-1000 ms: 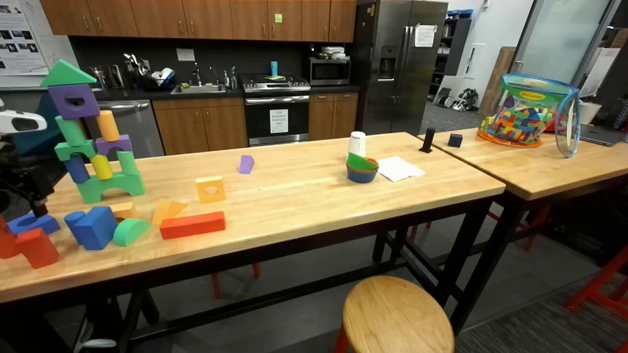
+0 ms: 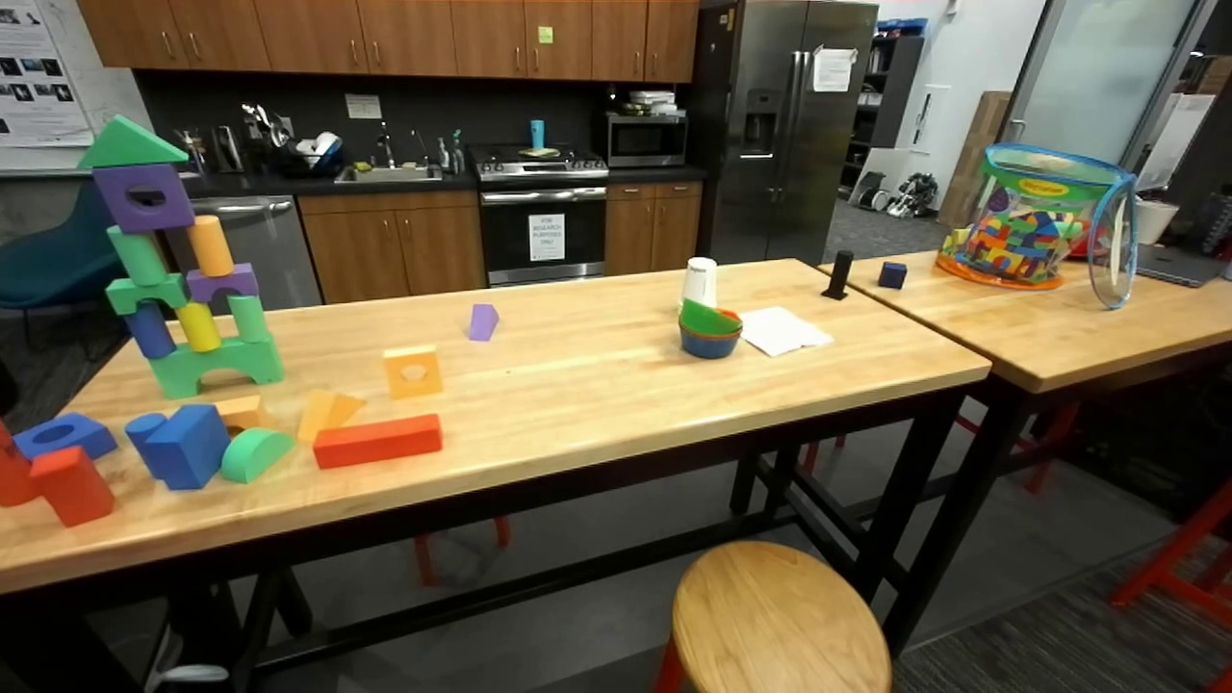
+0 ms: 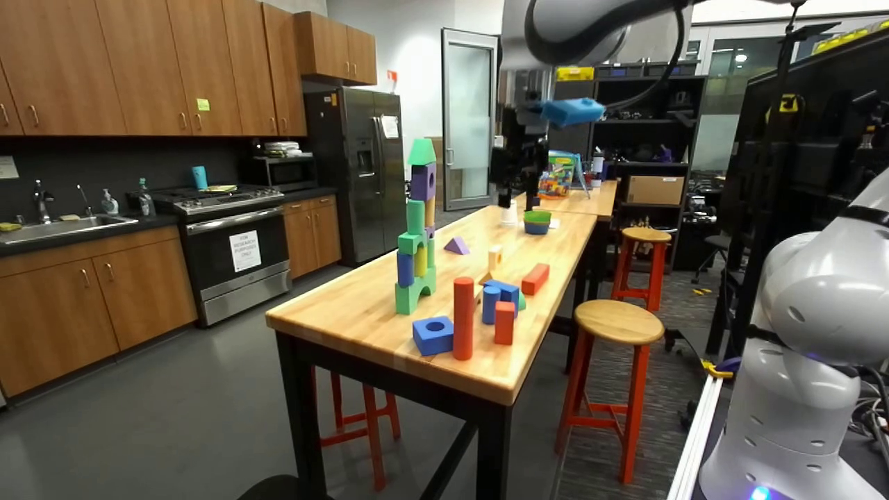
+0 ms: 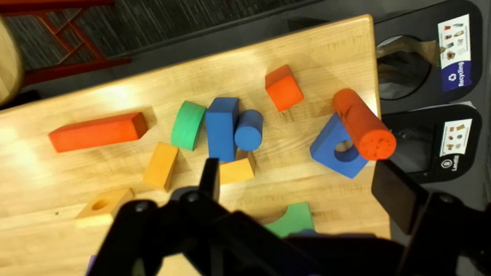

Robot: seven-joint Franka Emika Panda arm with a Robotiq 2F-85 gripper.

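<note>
My gripper is open, its dark fingers wide apart with nothing between them. In exterior view 2 the gripper (image 3: pixel 518 200) points down from the arm; exterior view 1 does not show it. A block tower (image 2: pixel 141 256) stands at the table's left, topped by a green triangle (image 2: pixel 133 144) on a purple block with a hole. Its green arch (image 4: pixel 293 220) is partly hidden behind the gripper in the wrist view. A red cylinder (image 4: pixel 361 122) stands by a blue holed block (image 4: pixel 327 146). Nearby are a red block (image 4: pixel 284 89), blue cuboid (image 4: pixel 221 128) and blue cylinder (image 4: pixel 249 130).
A green half-round (image 4: pixel 187 125), long red block (image 4: pixel 99 132) and several yellow blocks lie loose. A purple block (image 2: pixel 482 322) sits farther back. Stacked bowls (image 2: pixel 709 335), a white cup (image 2: pixel 700 281) and paper (image 2: pixel 785 330) occupy the far end; the table's middle is mostly bare.
The tower and loose blocks look unmoved.
</note>
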